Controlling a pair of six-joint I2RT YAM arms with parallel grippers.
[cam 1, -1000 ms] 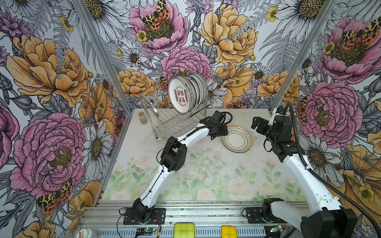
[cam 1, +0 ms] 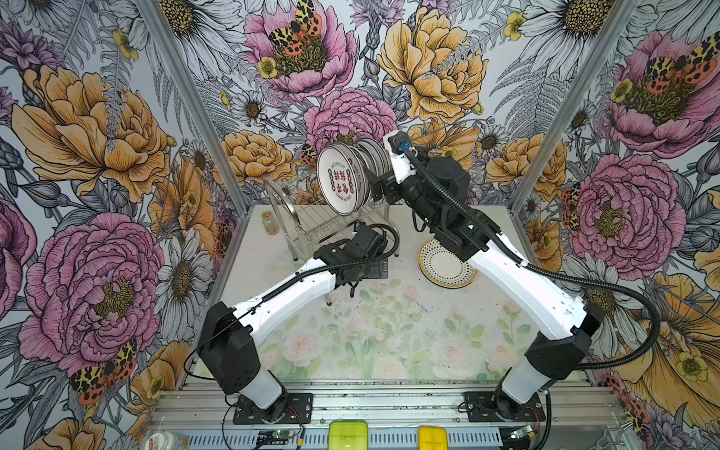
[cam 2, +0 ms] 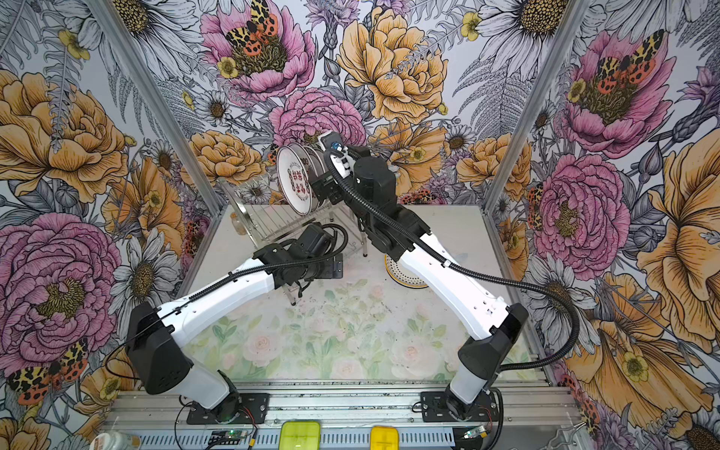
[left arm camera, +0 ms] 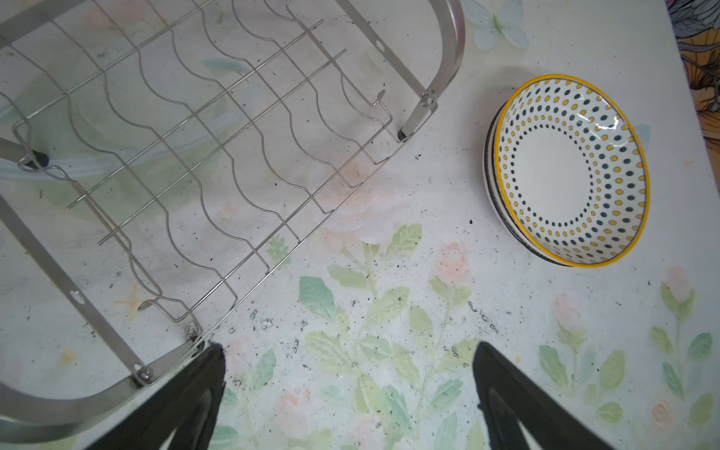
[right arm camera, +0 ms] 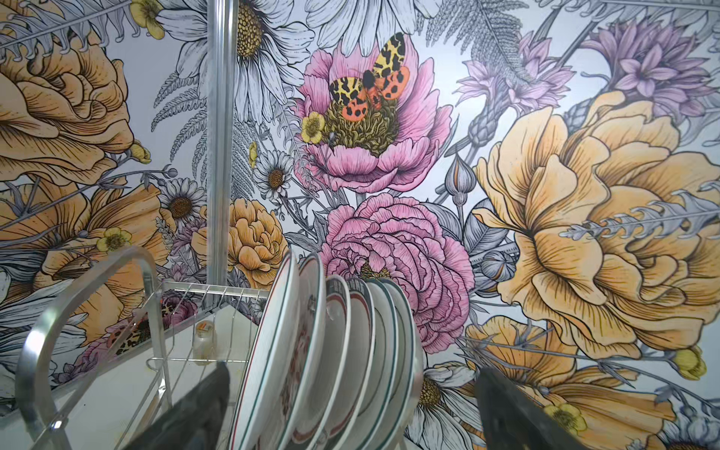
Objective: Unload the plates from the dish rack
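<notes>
Several white plates with red and green rims (right arm camera: 270, 360) stand on edge in the metal dish rack (cam 1: 330, 231); the leftmost plate (cam 1: 337, 180) shows red lettering on its face. My right gripper is open in front of the row, its fingers spread to either side with the plates in view between them, none gripped. Over the table in front of the rack, my left gripper stands open and empty, pointing down. Yellow-rimmed, dotted plates (left arm camera: 566, 172) lie stacked on the table to the right of the rack. From the top, the right arm partly hides the rack's right end.
A small glass jar (cam 1: 270, 222) stands at the left of the rack. The rack's curved side frame (left arm camera: 450, 45) rises near the left gripper. The front of the floral table (cam 1: 405, 330) is clear.
My right arm has swung left and back from the right side to the upright plates. The left arm has drawn left, away from the dotted plates, to the rack's front.
</notes>
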